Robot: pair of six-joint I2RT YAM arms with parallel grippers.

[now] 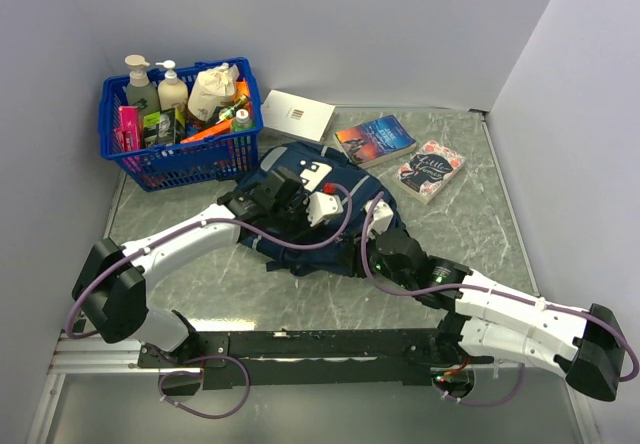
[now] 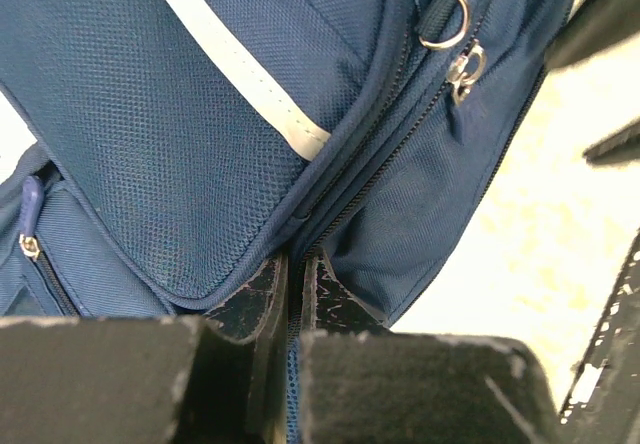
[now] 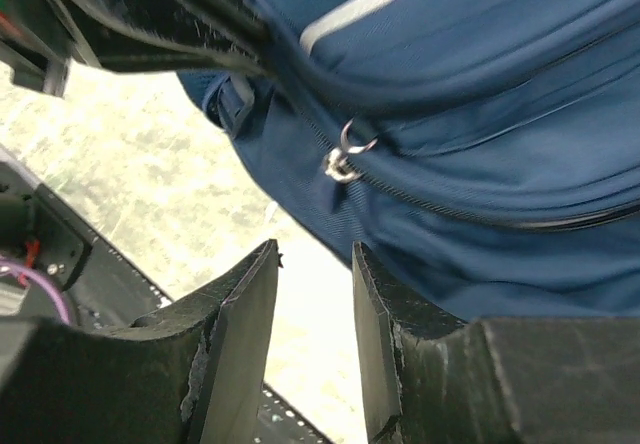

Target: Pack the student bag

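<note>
A navy backpack (image 1: 315, 174) lies on the marble table under both arms. In the left wrist view, my left gripper is shut on the bag's zippered edge. A metal zipper pull (image 2: 465, 69) with a ring shows farther along that zipper. In the right wrist view, my right gripper stands part open, its fingers apart below the zipper pull (image 3: 340, 167), with nothing visible held between them.
A blue basket (image 1: 180, 169) full of toiletries and supplies stands at the back left. Behind and right of the bag lie a white item (image 1: 295, 114), a blue book (image 1: 375, 139) and another book (image 1: 430, 169).
</note>
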